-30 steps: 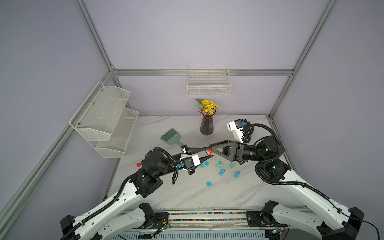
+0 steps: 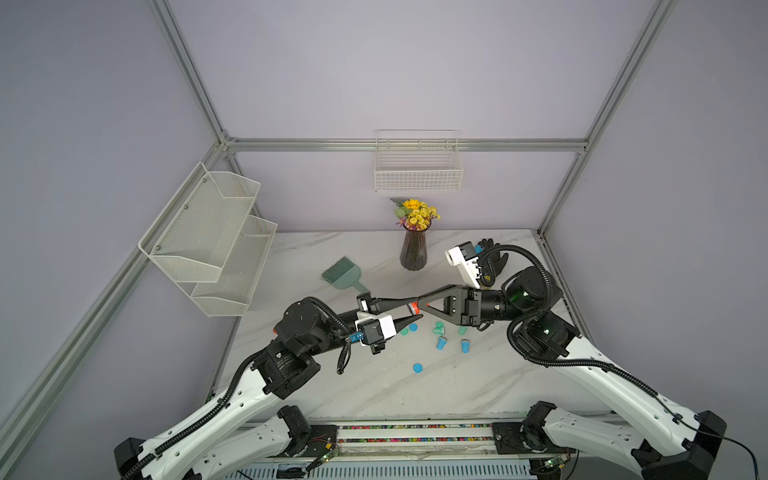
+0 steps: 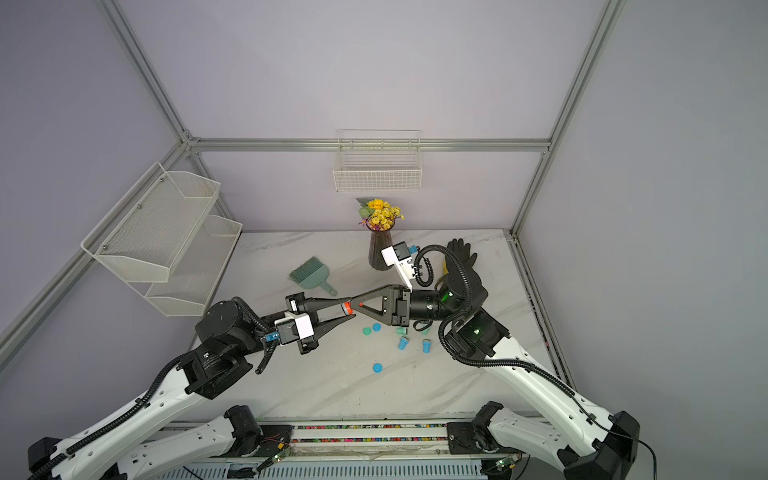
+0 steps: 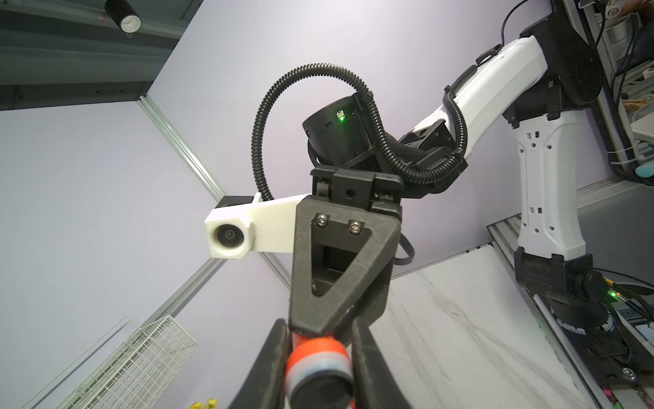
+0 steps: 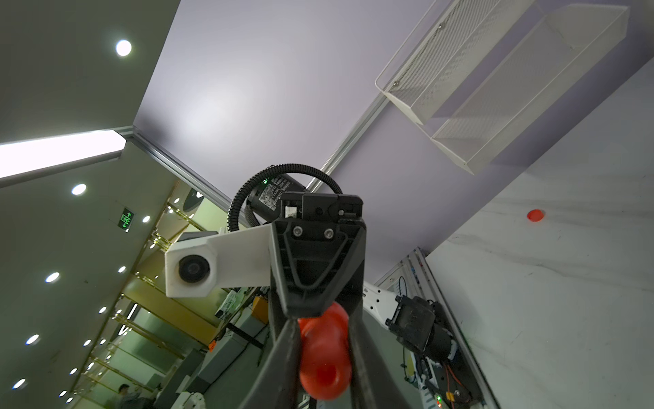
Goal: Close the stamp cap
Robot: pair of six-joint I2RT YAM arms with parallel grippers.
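A small stamp (image 4: 318, 360) with an orange-red body, a pale band and a dark end is held in the air over the table. My left gripper is shut on it, a finger on each side. From the opposite side my right gripper comes tip to tip with the left one. A rounded red end (image 5: 325, 368) lies between its fingers, which stand close along both sides. Whether they press on it does not show. In the top left view, red and white (image 2: 413, 308) show where the tips meet. The seam between cap and body is hidden.
Blue cups (image 2: 465, 345), blue discs (image 2: 417, 368) and green pieces (image 2: 439, 328) lie below the grippers. A red disc (image 5: 535, 215) lies at the table's left. A flower vase (image 2: 413, 249), green dustpan (image 2: 344, 273) and black glove (image 3: 461, 251) stand farther back. The front table is bare.
Both arms have shifted slightly left. The stamp stays in my left gripper. The left arm now mostly covers the red disc.
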